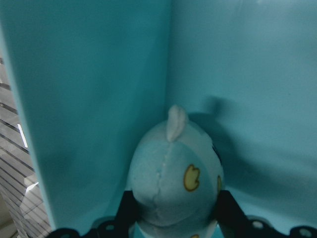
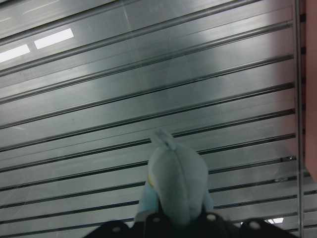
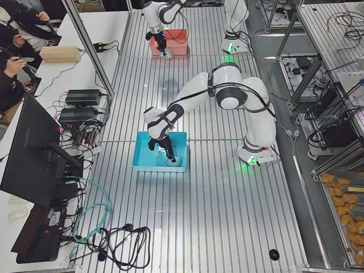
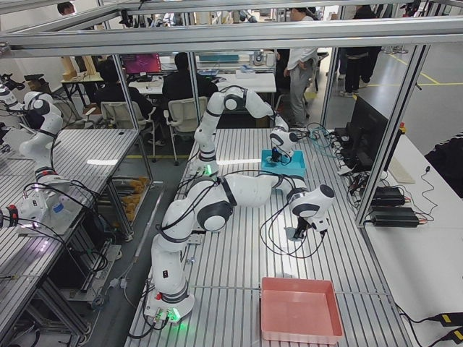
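Note:
In the left wrist view a pale blue plush toy (image 1: 173,168) with yellow patches is in the blue bin (image 1: 84,74), close by a wall, with my left gripper open around it. A second pale plush toy (image 2: 176,178) hangs from my right gripper, which is shut on it, over the slatted metal table near the red bin (image 4: 300,280). In the camera left view the left gripper (image 3: 162,149) reaches down into the blue bin; the toy there is mostly hidden.
The slatted table (image 3: 216,205) is largely clear. Black cables (image 3: 125,250) lie at its near left. A monitor (image 3: 31,153), power units and wires crowd the side desk. Metal frame posts stand along the edge, and loose cables loop around the right arm.

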